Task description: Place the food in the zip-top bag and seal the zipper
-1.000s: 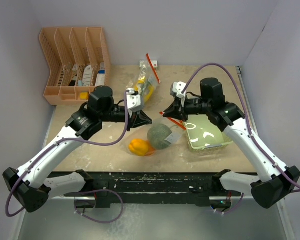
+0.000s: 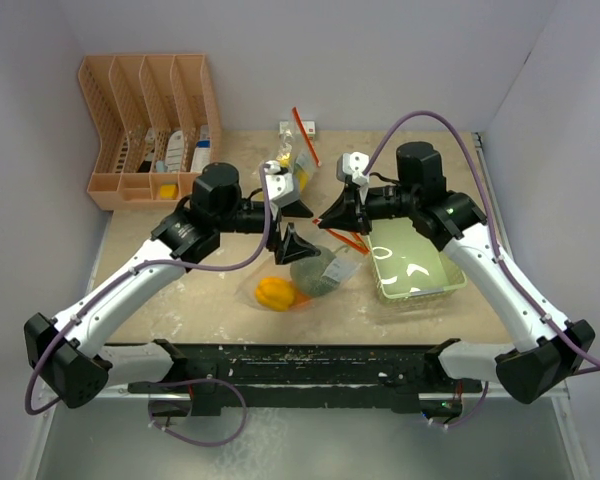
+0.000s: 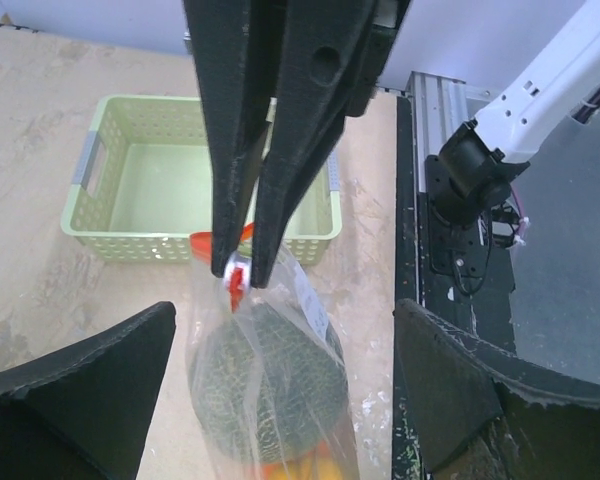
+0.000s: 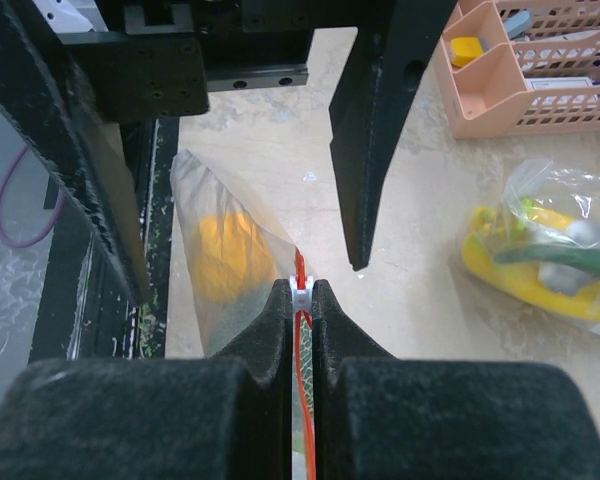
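A clear zip bag (image 2: 338, 272) with a red zipper, holding a green-grey round food (image 2: 315, 268) and a yellow-orange one (image 2: 275, 293), sits at the front middle. My right gripper is shut at the top end of the red zipper, a small white piece at its tips. My left gripper (image 2: 297, 230) stands open just left of that point; in the left wrist view its fingers frame the bag and the other gripper's tips. Another filled bag (image 4: 540, 245) with yellow food lies at the back middle.
A green basket (image 2: 415, 260) stands on the right. A pink divided organizer (image 2: 150, 130) with small items is at the back left. The table (image 2: 160, 290) is clear at left.
My left gripper has opened and shifted toward the bag and the right gripper. My right arm has moved slightly back and leftward along the zipper's end.
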